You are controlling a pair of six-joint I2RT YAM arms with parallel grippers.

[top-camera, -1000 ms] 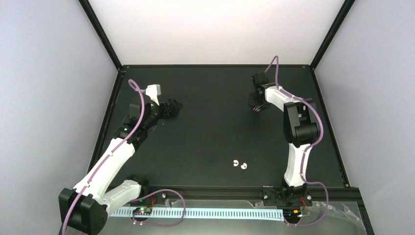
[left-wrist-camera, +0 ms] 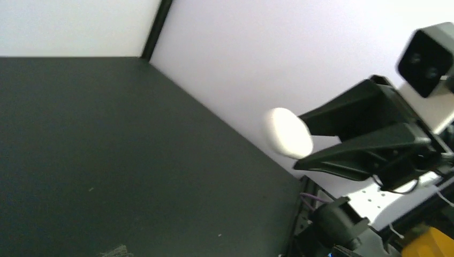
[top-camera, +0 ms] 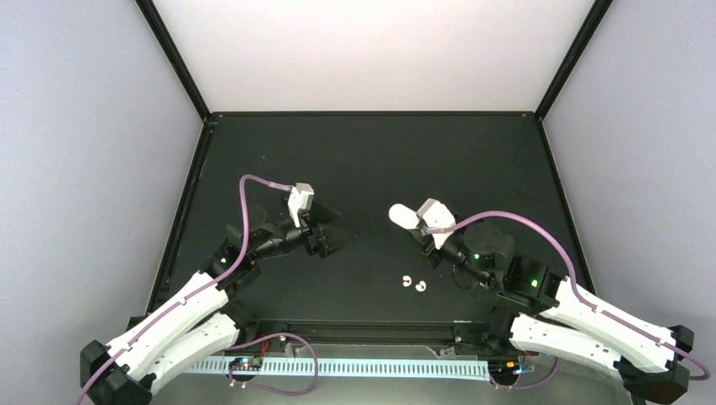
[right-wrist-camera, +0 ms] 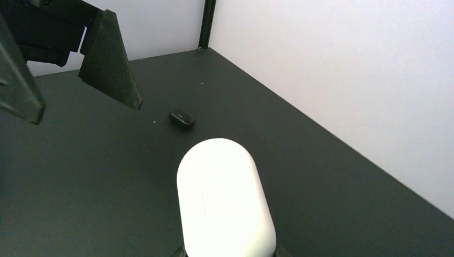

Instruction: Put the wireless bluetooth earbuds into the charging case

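A smooth white charging case (top-camera: 404, 216) is held up off the table, my right gripper shut on its end. In the right wrist view the same case (right-wrist-camera: 222, 198) fills the lower middle and covers the fingers behind it; whether its lid is shut cannot be told. Facing it from the left, with a gap between, my left gripper (top-camera: 338, 228) is open and empty. Its spread fingers (right-wrist-camera: 112, 67) show at upper left in the right wrist view. Two small white earbuds (top-camera: 407, 281) (top-camera: 420, 286) lie on the table below the right gripper.
A small black object (right-wrist-camera: 182, 118) lies on the dark table in the right wrist view. The table (top-camera: 371, 152) is bare behind both arms. Walls (top-camera: 633, 152) bound it at the sides and back.
My right arm has swung left and toward the front, bringing the white case into view. My left arm has come forward and slightly right. The earbuds have stayed put.
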